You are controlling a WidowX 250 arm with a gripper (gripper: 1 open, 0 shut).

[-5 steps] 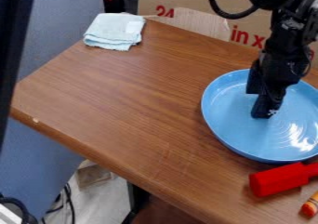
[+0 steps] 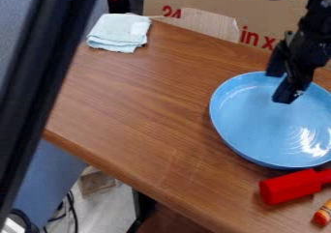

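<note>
A black robot gripper (image 2: 287,80) is at the upper right, over the back part of a blue plate (image 2: 258,131) on the wooden table. Its fingers point down; whether they are open or shut is hard to tell, and nothing is clearly visible held in it. The plate's right edge runs out of view.
A red object (image 2: 291,186) and a small orange item (image 2: 322,214) lie in front of the plate. A folded light-blue cloth (image 2: 119,32) lies at the far left corner. The middle and left of the table (image 2: 142,111) are clear. A cardboard box (image 2: 214,5) stands behind.
The gripper has risen from low on the plate toward the back and up, uncovering more of the plate's surface. The plate and the other objects have not visibly moved.
</note>
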